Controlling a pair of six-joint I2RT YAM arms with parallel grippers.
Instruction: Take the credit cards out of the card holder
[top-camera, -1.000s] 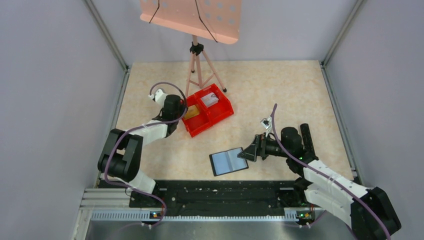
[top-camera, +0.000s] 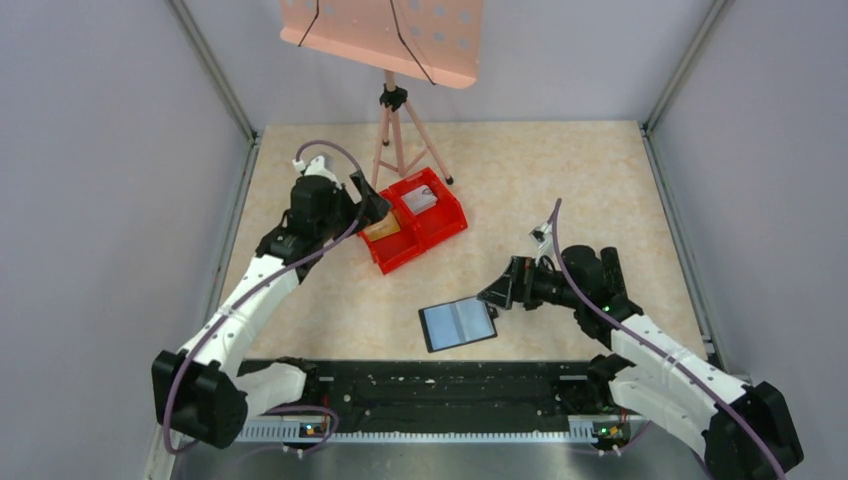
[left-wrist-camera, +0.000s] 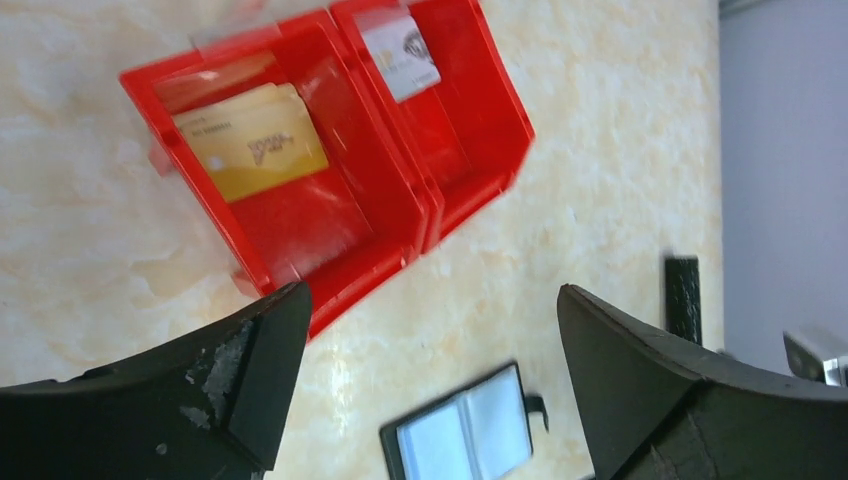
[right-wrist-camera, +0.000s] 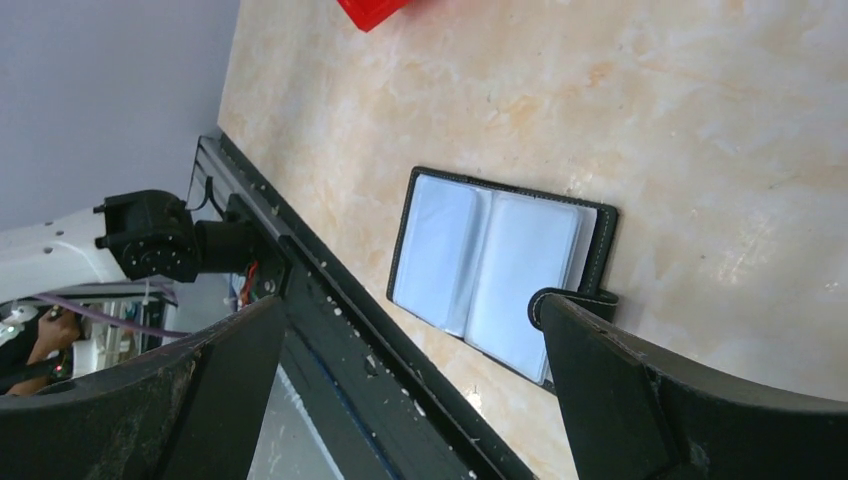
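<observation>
The black-edged card holder (top-camera: 457, 323) lies open and flat near the front of the table; in the right wrist view its pale sleeves (right-wrist-camera: 520, 268) show no card that I can make out. Gold cards (left-wrist-camera: 255, 140) lie in the left compartment of the red box, and a white card (left-wrist-camera: 401, 57) is in the right one. Above the box's left side hangs my left gripper, open and empty. My right gripper is also open with nothing between its fingers, over the holder's right edge near its strap (right-wrist-camera: 580, 300).
The red two-part box (top-camera: 424, 240) stands left of centre at the back, before a pink stand's tripod (top-camera: 399, 140). A dark slim object (top-camera: 613, 270) lies behind the right arm. Free table stretches across the back right.
My left arm has lifted and swung its gripper up from the box's left edge. The right gripper has shifted very slightly. Holder, box and cards look unmoved.
</observation>
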